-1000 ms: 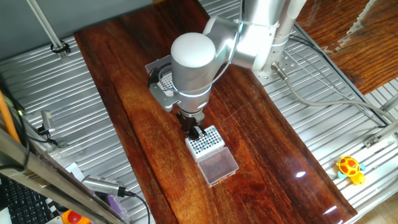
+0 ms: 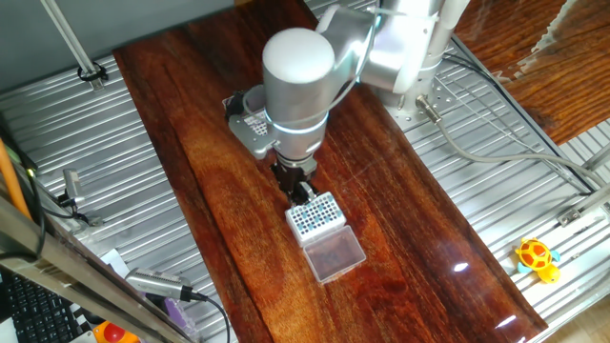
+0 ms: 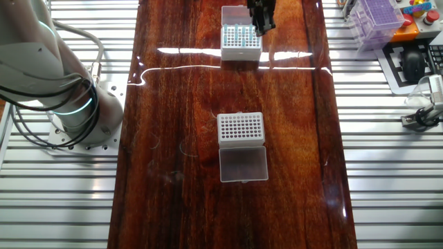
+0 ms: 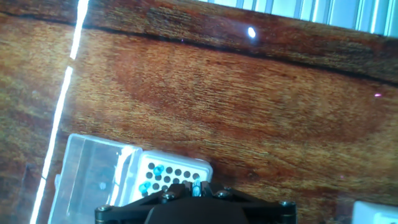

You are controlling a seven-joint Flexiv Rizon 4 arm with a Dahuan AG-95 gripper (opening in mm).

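Note:
A white tip rack (image 2: pixel 315 218) with its clear lid folded open stands on the wooden table, several blue-green pipette tips (image 3: pixel 239 33) in its holes. My gripper (image 2: pixel 302 195) is just above the rack's edge away from the lid. In the wrist view the fingers come together at the bottom around a small blue-green pipette tip (image 4: pixel 196 188), and the fingers look shut on it. The gripper body covers part of the rack there. A second white rack (image 3: pixel 241 129), its holes looking empty, lies open elsewhere on the table; the arm partly covers it in exterior view 1.
Clear lids (image 2: pixel 335 254) (image 3: pixel 243 164) lie flat beside both racks. Bare wood separates the two racks. A toy turtle (image 2: pixel 537 257) and a keyboard (image 2: pixel 36 310) are off the table, on either side.
My gripper has risen slightly and shifted toward the back, away from the rack's middle. A pale sliver now shows at its fingertips. The rack and lid have stayed put.

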